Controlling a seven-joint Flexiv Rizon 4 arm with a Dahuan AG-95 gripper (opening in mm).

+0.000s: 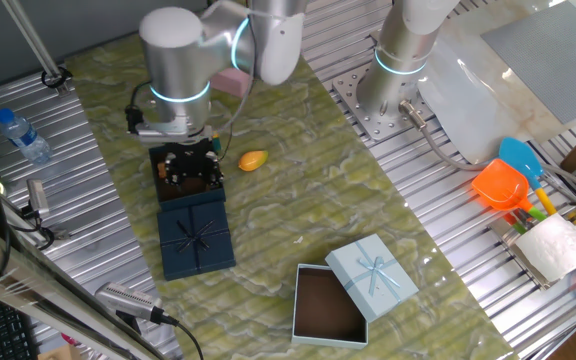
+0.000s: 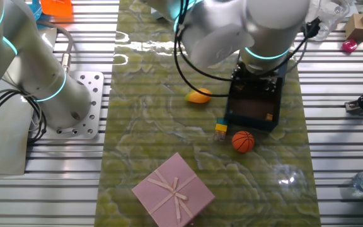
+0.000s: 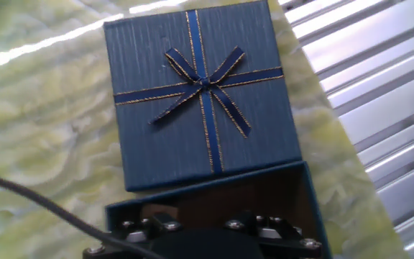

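Observation:
In exterior view 1 my gripper (image 1: 193, 180) points down over the open dark blue box (image 1: 175, 197). Its fingers stand apart in the wrist view, so the gripper looks open, and no object shows between them. Their tips are low at the box mouth; how deep they reach is hidden. The matching dark blue lid (image 3: 160, 61), with its ribbon bow, lies against the box's near edge. A small tan block (image 2: 269, 116) sits in a corner of the box. Beside the box lie a yellow-orange fruit (image 2: 198, 96), a small basketball (image 2: 242, 142) and a yellow-and-teal block (image 2: 220, 128).
An open light blue box (image 1: 329, 308) has its lid (image 1: 373, 276) leaning on its rim. A pink box (image 2: 173, 190) with a bow stands on the green mat. Cables hang from my arm. The fruit lies near the middle of the mat.

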